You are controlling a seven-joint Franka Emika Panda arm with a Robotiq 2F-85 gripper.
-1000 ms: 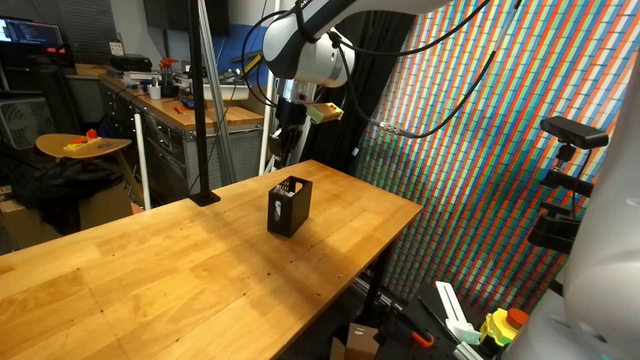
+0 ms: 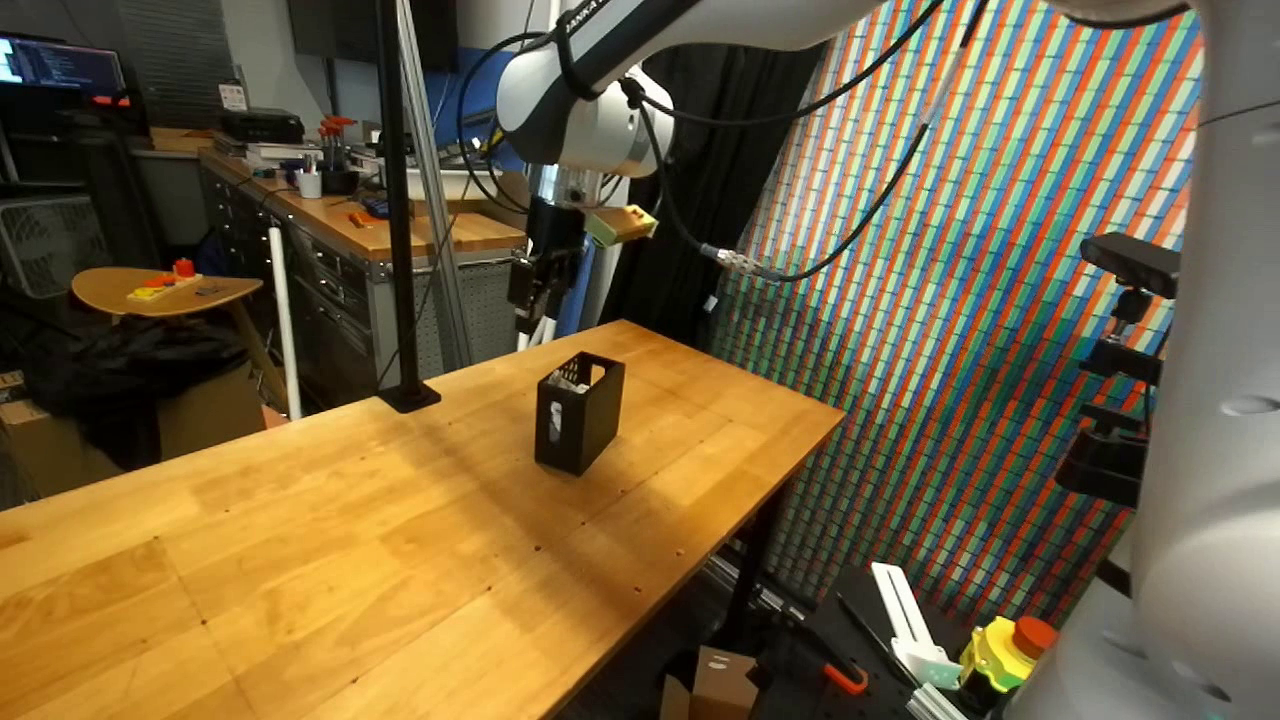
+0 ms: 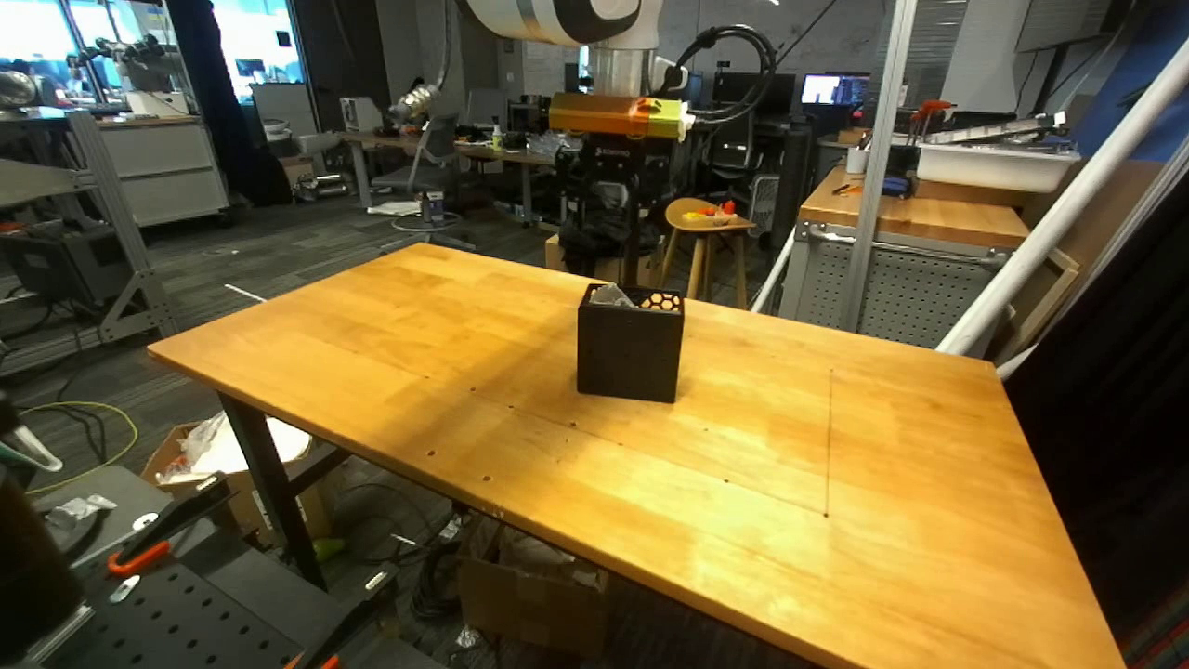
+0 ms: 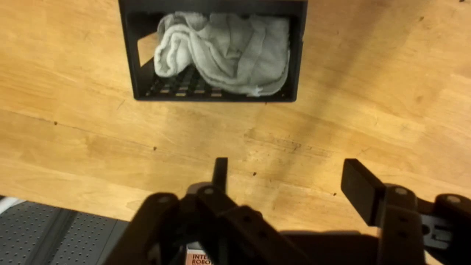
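A black open-topped box stands upright on the wooden table. Looking down in the wrist view, I see a folded grey-white cloth inside the box, covering most of its latticed floor. The cloth's pale top also peeks over the rim in exterior view 2. High over the tabletop hangs my gripper, clear of the box. Its two black fingers are apart, and only bare tabletop shows between them. In exterior view 1 the gripper appears above and left of the box.
Bare tabletop surrounds the box on every side. A black post rises at one table edge. Beside the opposite edge lies a dark perforated stand with tools on it.
In exterior view 1 my arm and gripper have shifted a little to the left. The box stands where it was.
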